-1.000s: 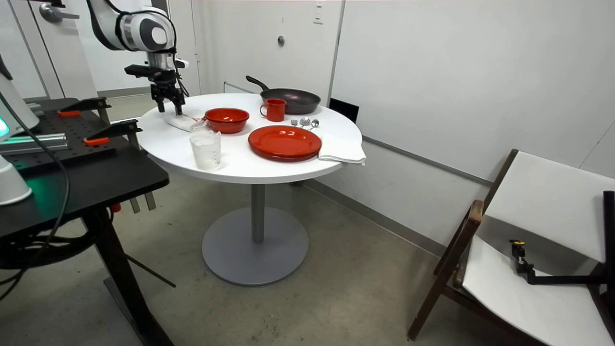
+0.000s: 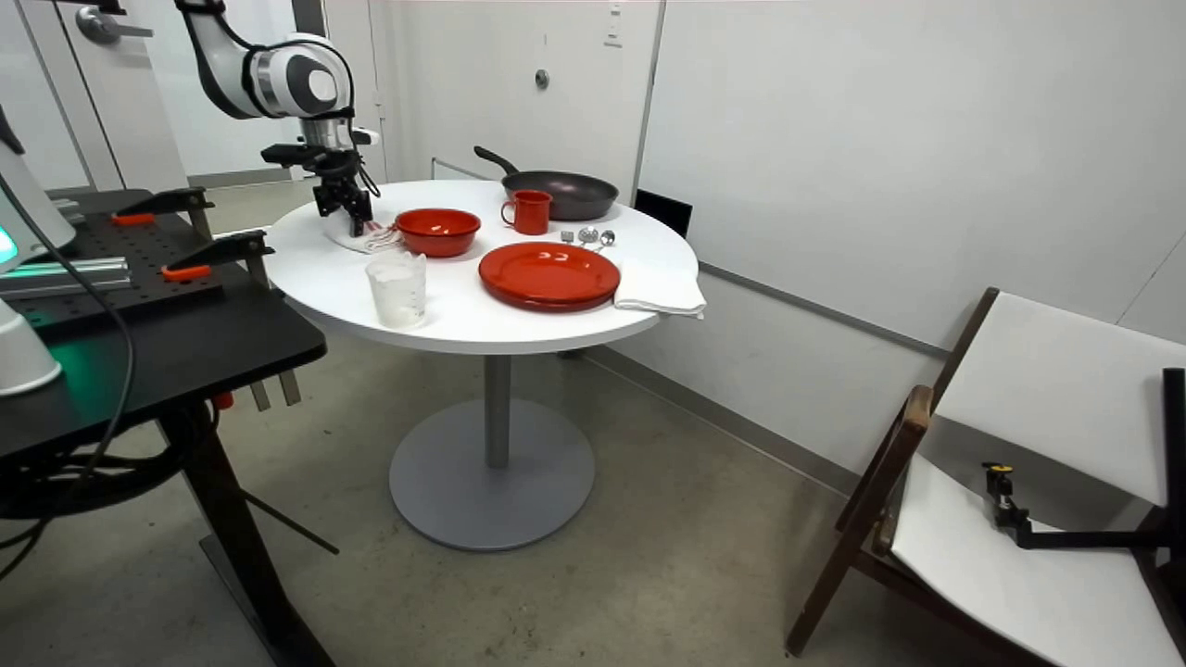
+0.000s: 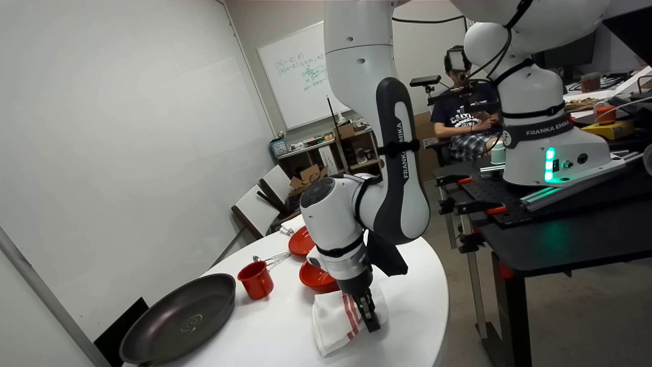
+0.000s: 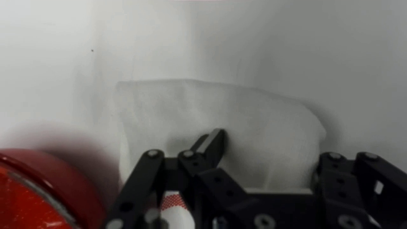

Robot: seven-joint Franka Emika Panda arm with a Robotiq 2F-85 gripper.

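Observation:
A folded white towel with red stripes (image 3: 334, 323) lies on the round white table, beside the red bowl. Down at the towel, my gripper (image 2: 345, 224) points towards the tabletop. The wrist view has the towel's pale cloth (image 4: 251, 114) spread beneath and between the fingers, which stand apart, the left finger (image 4: 215, 147) over the cloth and the other by its right edge. My gripper is part open; whether either finger touches the cloth cannot be made out. Part of the towel is hidden behind the gripper.
Close beside the gripper is the red bowl (image 2: 438, 232). A clear plastic cup (image 2: 397, 291), red plates (image 2: 550, 274), a red mug (image 2: 529, 211), utensils (image 2: 586, 235), a white napkin (image 2: 662, 289) and a black pan (image 2: 564, 195) occupy the rest of the table.
In exterior view 1 the arm and gripper have shifted right and lower, down to the towel. The fingers look closer together than before. Other tableware has stayed put.

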